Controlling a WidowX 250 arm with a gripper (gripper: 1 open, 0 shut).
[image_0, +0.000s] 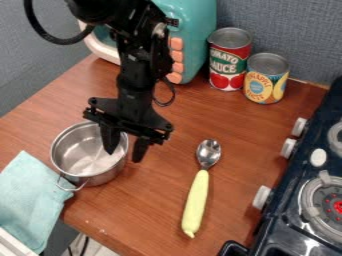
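Note:
My black gripper (126, 144) hangs over the steel pot (78, 165) on the left of the table, its fingers near the pot's right rim; one finger reaches into or just over the pot, the other sits outside to the right. The fingers look apart, and I cannot tell whether anything is between them. The pot stands upright, with a pale patch inside.
A light blue cloth (32, 200) lies left of the pot. A spoon (207, 153) with a pale yellow handle lies centre right. Two cans (227, 62) stand at the back beside a teal appliance (190, 35). A stove (307, 200) fills the right.

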